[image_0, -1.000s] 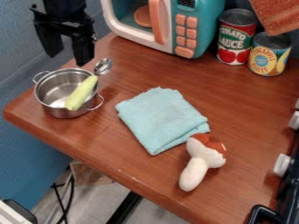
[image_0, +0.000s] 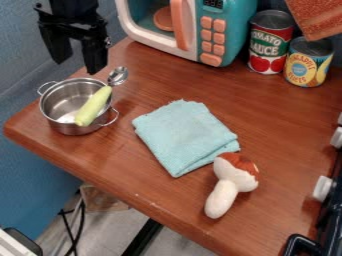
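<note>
My black gripper (image_0: 75, 51) hangs at the upper left above the steel pot (image_0: 64, 110), its fingers pointing down and apart with nothing visible between them. A spoon (image_0: 94, 104) with a pale yellow-green handle rests in the pot, its metal head at the upper right. A folded light-blue cloth (image_0: 185, 135) lies in the middle of the table. A white mushroom-like toy (image_0: 227, 189) with a red-brown cap lies at the front right.
A toy microwave (image_0: 187, 25) stands at the back. Two cans, tomato sauce (image_0: 269, 45) and a yellow one (image_0: 306, 64), stand at the back right. Dark equipment (image_0: 323, 220) lines the right edge. The table (image_0: 160, 200) has free room around the cloth.
</note>
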